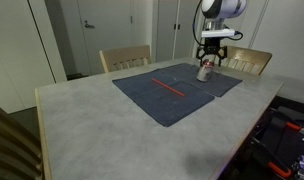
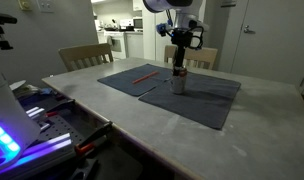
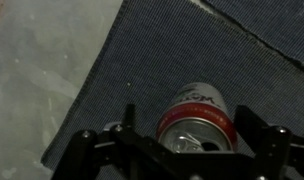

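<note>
A can (image 2: 179, 82) with a red band near its top and a paler lower part stands upright on a dark cloth mat. In the wrist view, the can (image 3: 197, 122) shows its silver lid and red rim between my fingers. My gripper is open, with one finger on either side of the can's top; whether they touch it is unclear. From the side, the gripper (image 2: 180, 64) hangs pointing down over the can, its tips close to the red top.
Dark mats (image 1: 167, 95) cover part of the pale table (image 1: 82, 120). A thin red-orange stick (image 1: 168, 89) lies on the mat, away from the can. Wooden chairs (image 1: 131, 57) stand around the edges. The near left tabletop is bare.
</note>
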